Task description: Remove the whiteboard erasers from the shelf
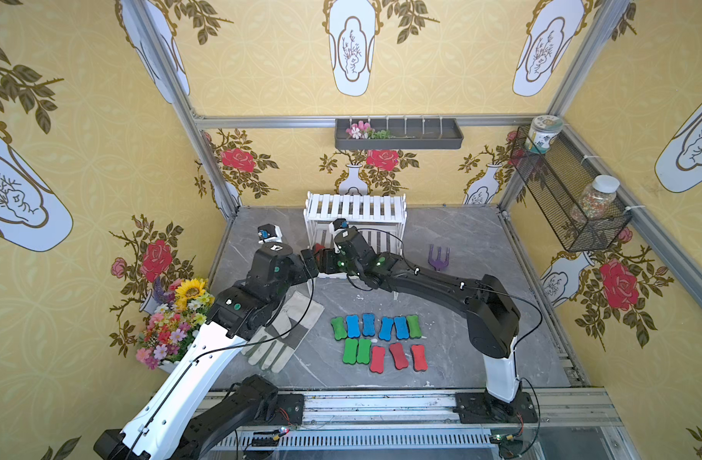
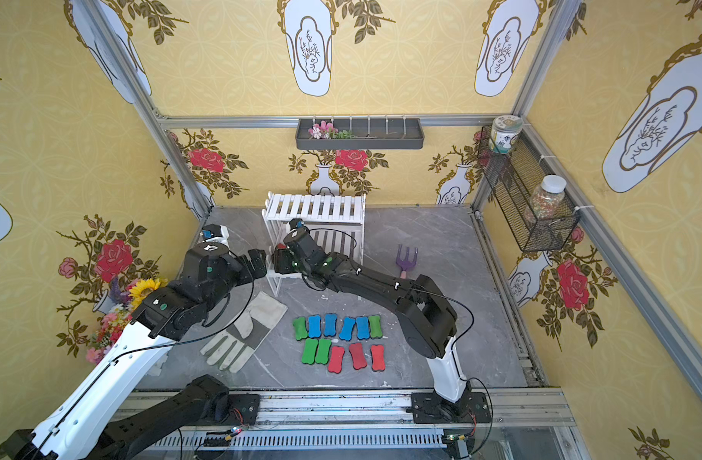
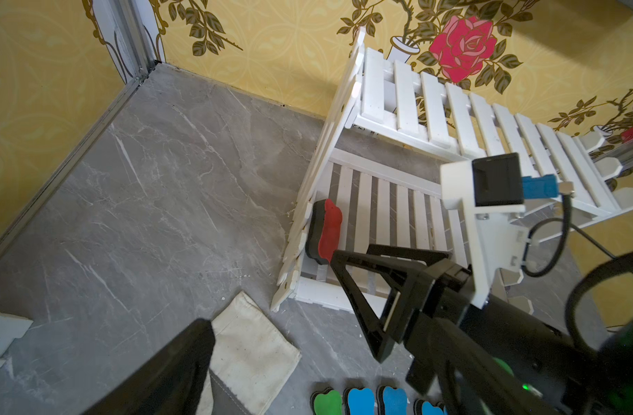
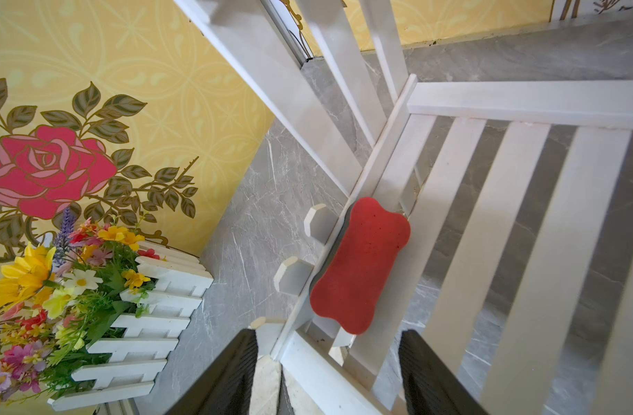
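Note:
One red eraser (image 4: 363, 266) with a dark underside lies on the lower level of the white slatted shelf (image 4: 523, 103), tight against its left side. My right gripper is open at the shelf's front left, its fingers apart and the eraser ahead of them, not between them. In the left wrist view, the same red eraser (image 3: 328, 231) shows beyond the right gripper's finger tips. My left gripper is open and empty, left of the shelf. Several green, blue and red erasers (image 1: 377, 358) lie in two rows on the table before the shelf.
A glove lies left of the erasers, and a flower planter (image 1: 174, 322) stands at the left. The purple fork (image 1: 439, 258) is right of the shelf. Bare table surrounds it at the right.

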